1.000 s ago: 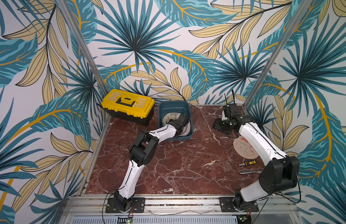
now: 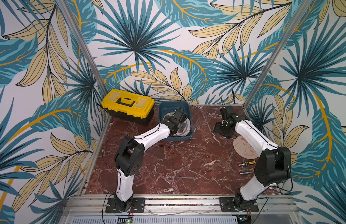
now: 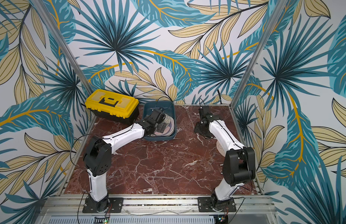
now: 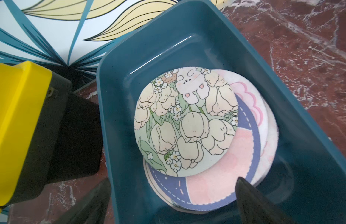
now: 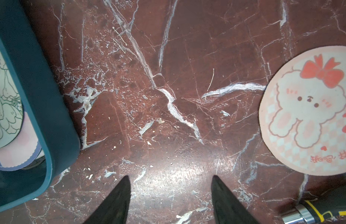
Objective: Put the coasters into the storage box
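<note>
Inside the blue storage box (image 4: pixel 314 130) several round coasters lie in an overlapping stack, the tulip-patterned coaster (image 4: pixel 187 123) on top. My left gripper hangs over the box's near part, its fingers (image 4: pixel 257 203) wide apart and nothing between them. A coaster with a pink-bowed bunny (image 5: pixel 307 112) lies flat on the marble table, to the right of the box. My right gripper is above bare table between the box and that coaster; its fingers (image 5: pixel 113 201) stand apart, empty.
A yellow and black toolbox (image 2: pixel 128 106) stands against the box's left side. Near the bunny coaster lie a yellow-black screwdriver (image 2: pixel 247 163) and a metal tool (image 2: pixel 246 172). The front middle of the table is clear.
My left arm has drawn back to the left at its elbow, its gripper shifting slightly left over the box. The right arm's elbow has swung inward, its gripper moving only a little.
</note>
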